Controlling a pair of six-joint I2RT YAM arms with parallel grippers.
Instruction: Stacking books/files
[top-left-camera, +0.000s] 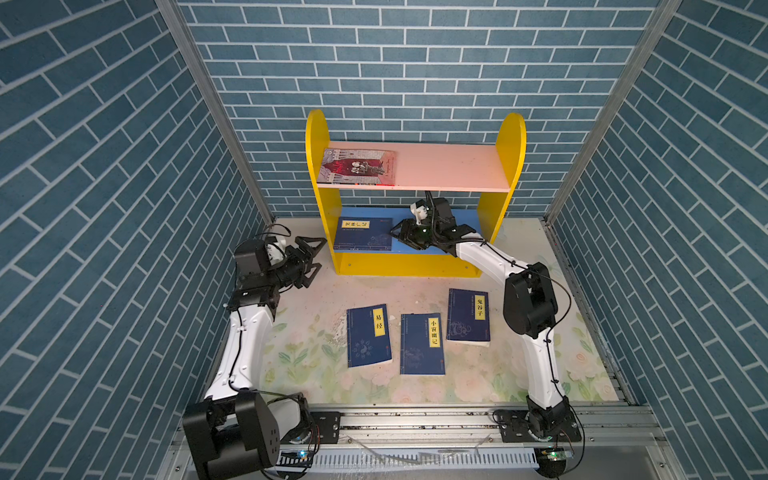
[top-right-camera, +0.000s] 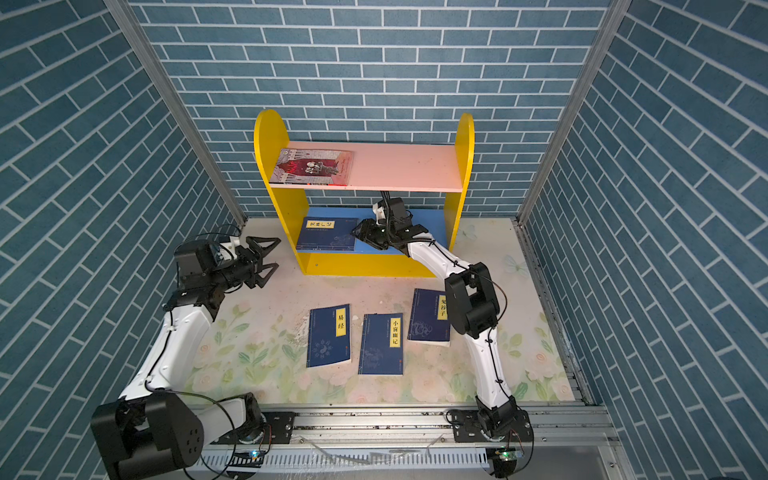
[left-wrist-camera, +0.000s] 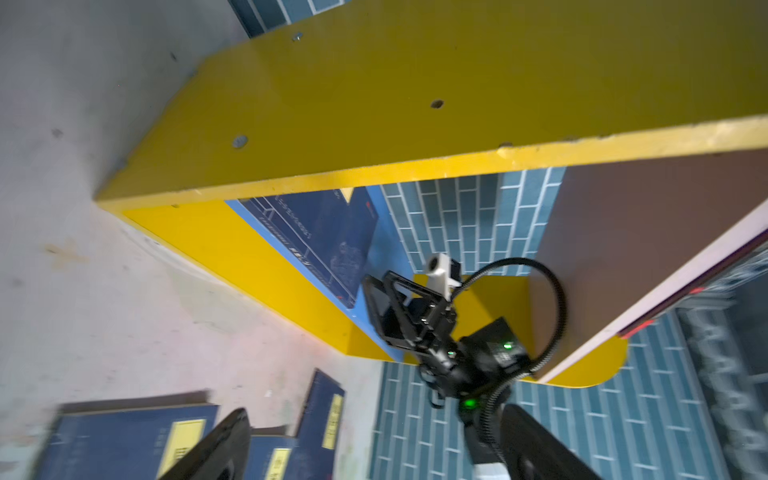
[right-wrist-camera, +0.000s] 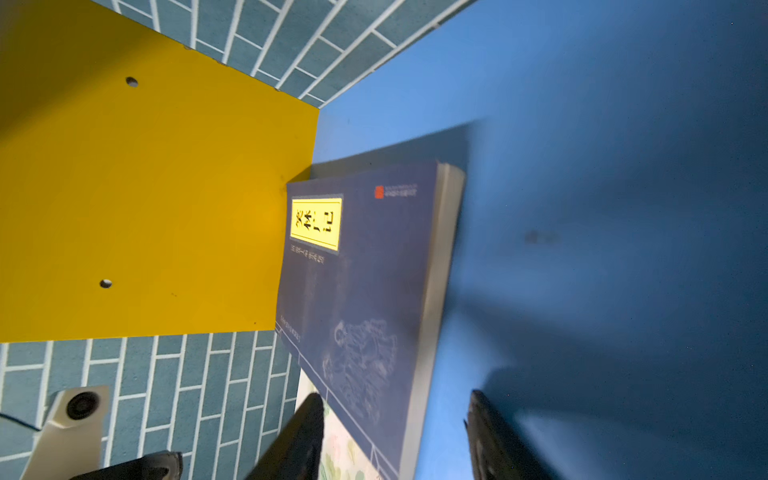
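On the blue lower shelf (top-left-camera: 468, 220) a dark blue book (right-wrist-camera: 352, 272) lies flat at the left, its far end against the yellow side panel (right-wrist-camera: 184, 192). My right gripper stands part open just right of this book; blue shelf and the book's near corner show between its fingers, and nothing is gripped. Left of the shelf unit, my left gripper (top-left-camera: 313, 262) is wide open and empty. On the table lie three more blue books: one left (top-left-camera: 368, 344), one middle (top-left-camera: 421, 352) and one right (top-left-camera: 465, 320). A red and grey book (top-left-camera: 357, 167) rests on the pink upper shelf (top-left-camera: 448, 160).
The upper shelf hangs above my right gripper, and yellow panels close both sides. Right of the red book the upper shelf is bare. The table (top-left-camera: 312, 320) is clear between the left arm and the books.
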